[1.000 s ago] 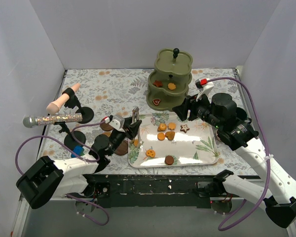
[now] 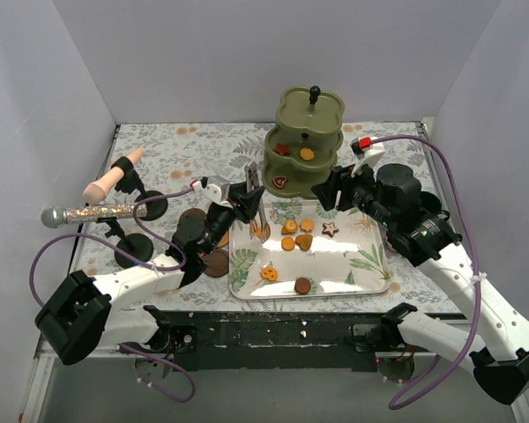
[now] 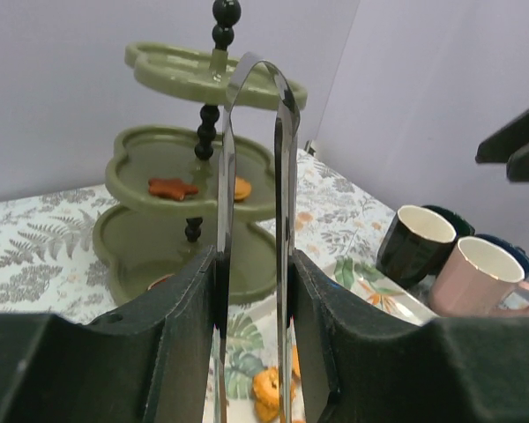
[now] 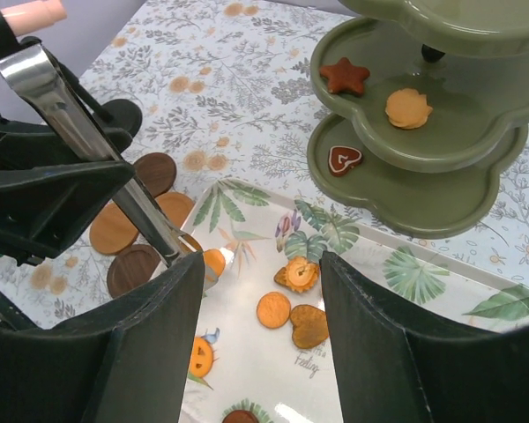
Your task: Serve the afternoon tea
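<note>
My left gripper (image 2: 250,197) is shut on silver metal tongs (image 3: 286,159), held upright above the left part of the white leaf-patterned tray (image 2: 344,273). In the right wrist view an orange cookie (image 4: 214,261) lies at the tongs' lower end; whether they grip it is unclear. Other cookies (image 4: 273,309) lie on the tray. The green three-tier stand (image 2: 301,115) behind holds a star (image 4: 346,75), a round orange cookie (image 4: 407,108) and a heart (image 4: 345,159). My right gripper (image 2: 331,190) hangs open over the tray's right, nothing between its fingers.
Several mugs (image 3: 416,238) stand at the right, partly behind the right arm. Wooden coasters (image 4: 134,270) lie left of the tray. Two microphone-like objects on black stands (image 2: 95,212) are at the far left. Patterned table shows free at back left.
My left gripper and the tongs have moved right and toward the back, toward the stand. The right arm has barely moved.
</note>
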